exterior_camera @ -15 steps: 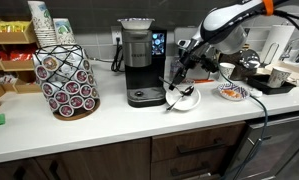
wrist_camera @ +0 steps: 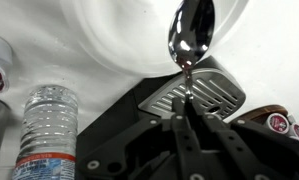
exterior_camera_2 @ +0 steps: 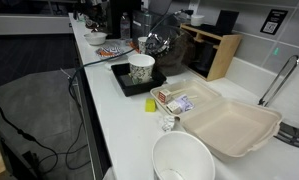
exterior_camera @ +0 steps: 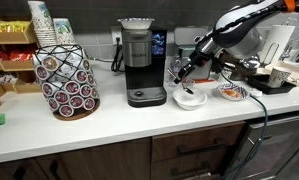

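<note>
A shiny metal spoon [wrist_camera: 192,30] is held by my gripper, its bowl end pointing away from the fingers. Beneath the spoon, the white bowl [wrist_camera: 114,35] fills the upper part of the wrist view. In exterior view 1 the white bowl [exterior_camera: 192,101] rests on the counter just right of the coffee machine, with my gripper [exterior_camera: 178,78] over its back left side. The spoon looks small and dark there, and whether it touches the bowl cannot be told.
The coffee machine [exterior_camera: 146,65] and its drip tray [wrist_camera: 211,92] stand close on the left. A clear bottle [wrist_camera: 49,125] is near the gripper. To the right sits a patterned plate [exterior_camera: 232,91]. A pod rack [exterior_camera: 68,85] stands further left; the front counter is clear.
About a second ago the bowl was tilted towards the camera, with the spoon reaching past its front edge. Now the bowl sits flatter and the spoon is drawn back over it.
</note>
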